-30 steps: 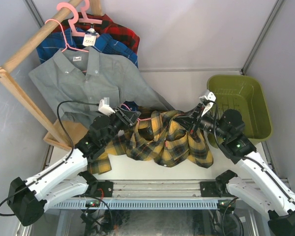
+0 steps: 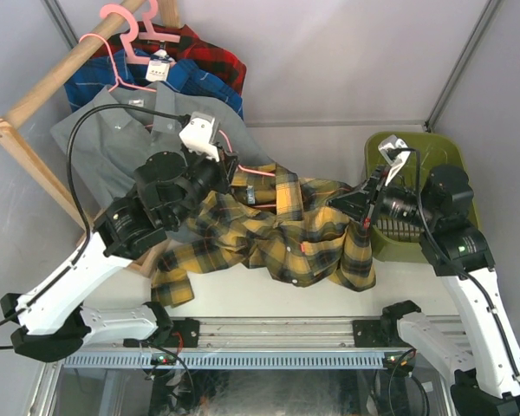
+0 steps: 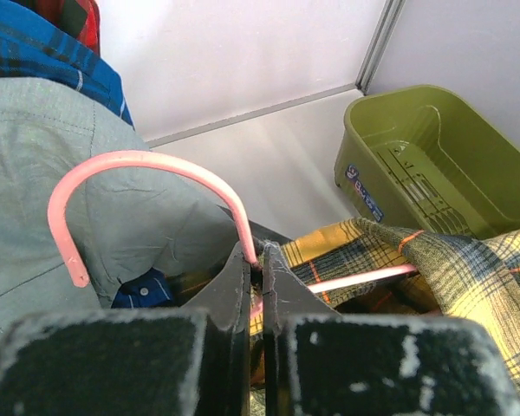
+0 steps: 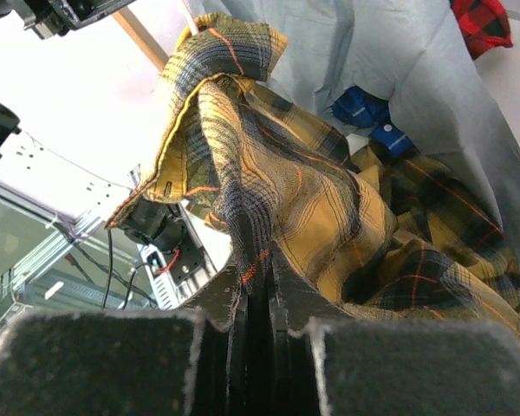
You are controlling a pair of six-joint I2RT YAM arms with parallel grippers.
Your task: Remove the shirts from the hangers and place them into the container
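In the left wrist view my left gripper is shut on the neck of the pink hanger (image 3: 147, 160), whose hook curls up to the left. One hanger arm runs rightward into the yellow plaid shirt (image 2: 286, 243). Its far end is covered by cloth. The shirt hangs in loose folds above the white table. My right gripper is shut on a fold of the shirt (image 4: 312, 208) at its right side, near the bin. In the top view the left gripper's tips are partly hidden by its own arm.
A wooden rack (image 2: 65, 69) at upper left carries a grey shirt (image 2: 113, 147), a blue plaid shirt (image 2: 204, 82) and a red plaid one (image 2: 217, 56) on pink hangers. The green bin (image 2: 455, 156) stands at the right, partly behind the right arm.
My left gripper has risen towards the camera with the hanger, exposing more of it above the shirt collar. The right gripper has shifted slightly right, still on the cloth.
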